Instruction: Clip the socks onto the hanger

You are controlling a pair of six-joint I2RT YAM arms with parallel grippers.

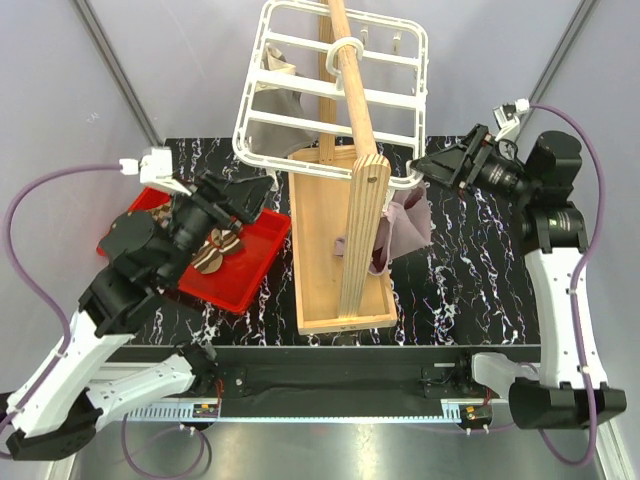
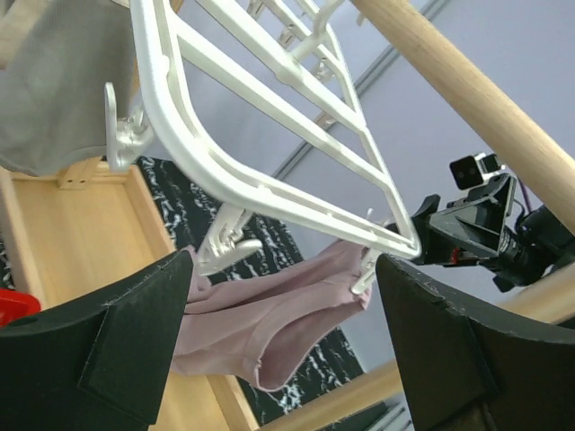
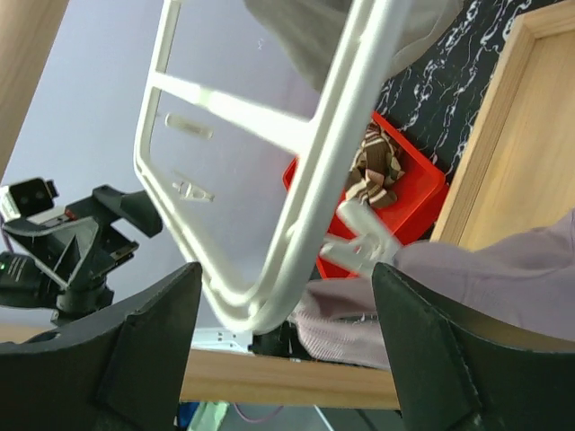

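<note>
A white clip hanger [image 1: 283, 85] hangs on a wooden rail. A grey sock [image 1: 280, 130] hangs at its left, a pink sock [image 1: 410, 225] below its right side, near a clip [image 2: 225, 242]. My left gripper [image 1: 258, 190] is at the hanger's front-left, fingers apart, nothing held visible. My right gripper [image 1: 432, 165] is at the front-right corner, fingers apart around the frame's corner in the right wrist view, which is partly blurred. Brown patterned socks [image 3: 373, 166] lie in a red tray [image 1: 262, 255].
The wooden stand's post [image 1: 362, 240] and base [image 1: 315, 270] occupy the middle. Dark marble surface [image 1: 460, 290] is bare at the right. Grey walls enclose both sides and the back.
</note>
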